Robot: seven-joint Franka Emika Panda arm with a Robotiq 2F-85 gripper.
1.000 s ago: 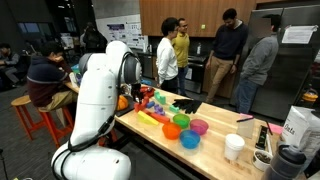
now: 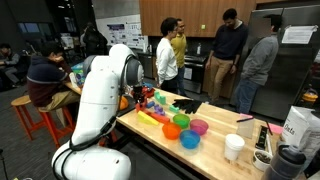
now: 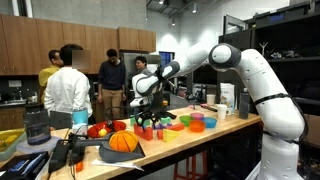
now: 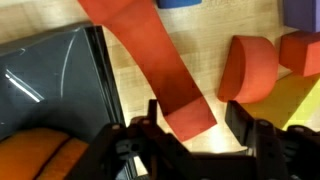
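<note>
In the wrist view a long red block [image 4: 158, 60] lies slanted across the wooden table, its near end between the fingers of my gripper. The fingers stand apart, with a visible gap between the block and the right fingertip. The left fingertip [image 4: 151, 112] is close to the block's left edge; contact cannot be made out. Over the far end of the table, the gripper [image 3: 146, 108] points down among coloured blocks in exterior view 2.
A red curved block [image 4: 252, 68] and a yellow piece [image 4: 290, 100] lie to the right, a black tray [image 4: 65, 85] and an orange ball [image 4: 35, 155] to the left. Bowls, such as a blue bowl [image 2: 190, 139], occupy the table's middle. People stand behind it.
</note>
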